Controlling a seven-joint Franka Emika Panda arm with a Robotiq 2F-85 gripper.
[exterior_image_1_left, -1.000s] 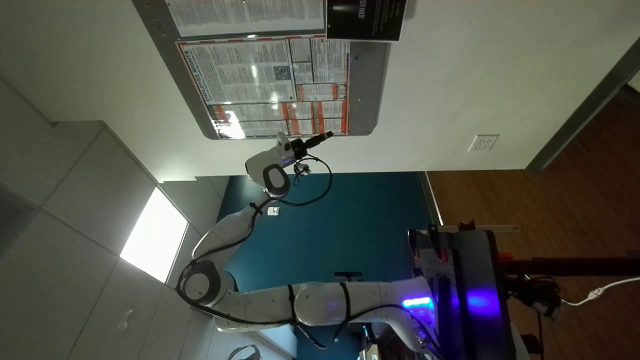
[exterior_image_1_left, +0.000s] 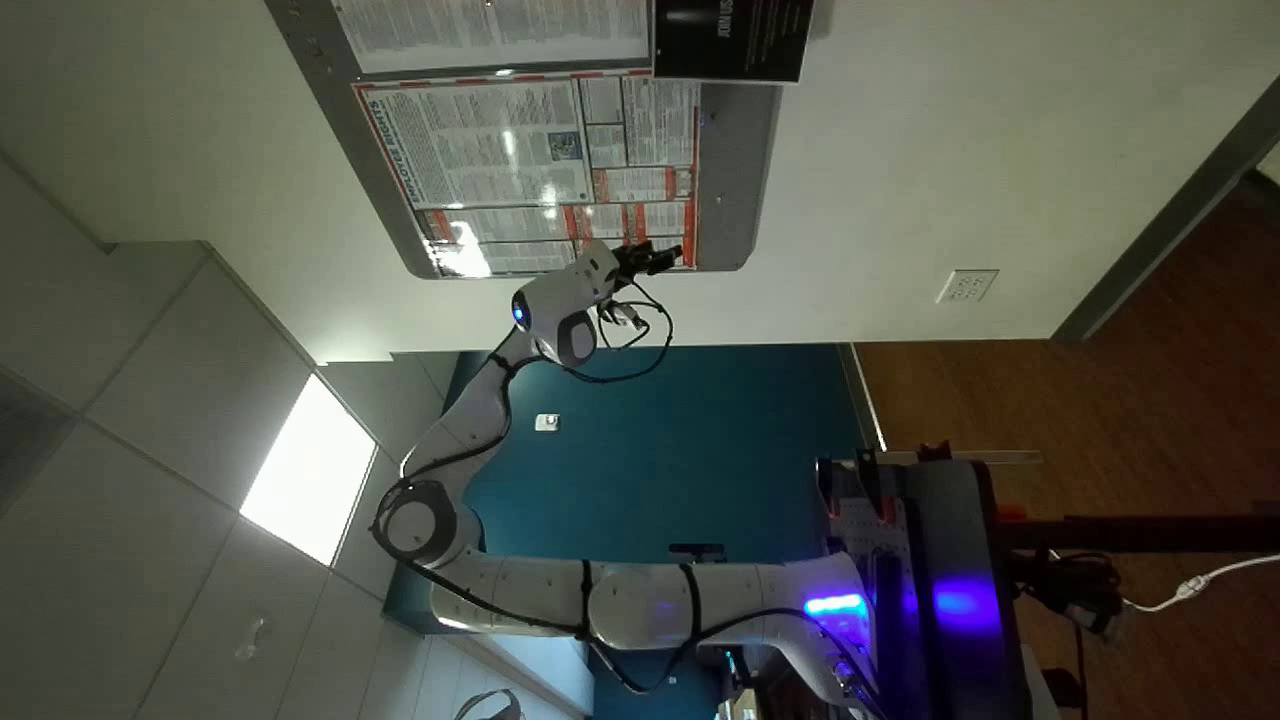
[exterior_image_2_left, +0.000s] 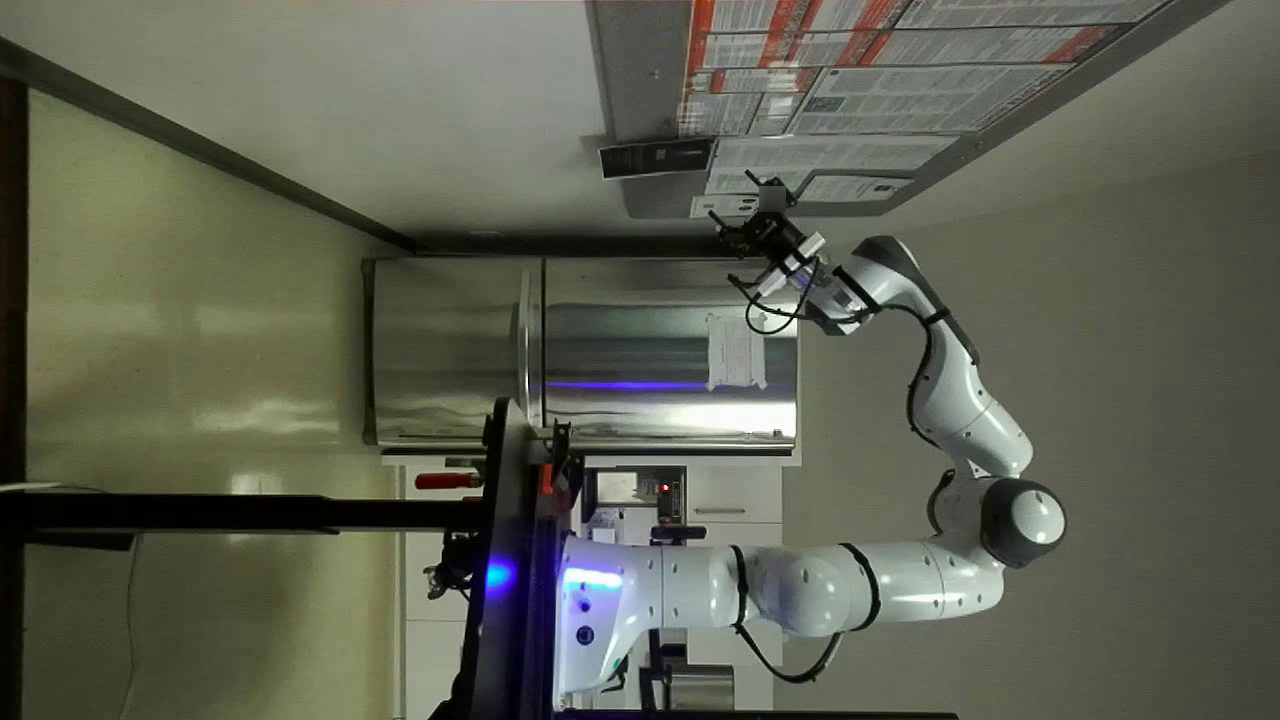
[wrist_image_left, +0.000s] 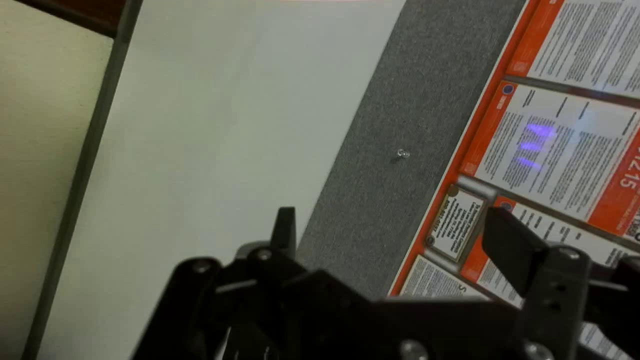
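Observation:
My gripper is open, its two black fingers (wrist_image_left: 283, 231) far apart with nothing held between them. Past the fingers, the wrist view shows a grey pinboard (wrist_image_left: 384, 180) with a small clear pushpin (wrist_image_left: 403, 153) stuck in it. Orange-and-white posters (wrist_image_left: 558, 144) cover the board's right part there. In exterior view 1 the gripper (exterior_image_1_left: 667, 254) overlaps the poster edge in the image; whether it touches the board cannot be told. Exterior view 2 shows the spread fingers (exterior_image_2_left: 733, 197) from another side, in front of the wall.
A black sign (exterior_image_1_left: 729, 38) is mounted at the board's edge. The wall has an outlet (exterior_image_1_left: 967, 286). A steel refrigerator (exterior_image_2_left: 456, 348) stands behind the arm in exterior view 2. The arm's base sits on a dark table (exterior_image_2_left: 510, 540). Bare wall (wrist_image_left: 228, 120) adjoins the board.
In exterior view 1 the gripper has shifted up and slightly right in the image, over the poster edge. The wrist has turned, and the elbow has moved rightward. The board looks unchanged.

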